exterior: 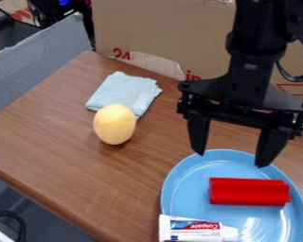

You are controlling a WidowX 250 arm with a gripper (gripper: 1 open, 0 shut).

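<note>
My black gripper (233, 146) hangs open over the far part of a light blue plate (189, 196), its two fingers pointing down with nothing between them. On the plate lies a long red block (248, 191), below the fingers, and a Colgate toothpaste tube (197, 228) rests at the near edge. A yellow oval object (114, 124) stands on the wooden table to the left, in front of a folded light blue cloth (122, 93).
A cardboard box (154, 33) closes off the back of the table (60, 151). The table's left half is mostly clear, with its edge along a grey strip (27, 85) at the far left.
</note>
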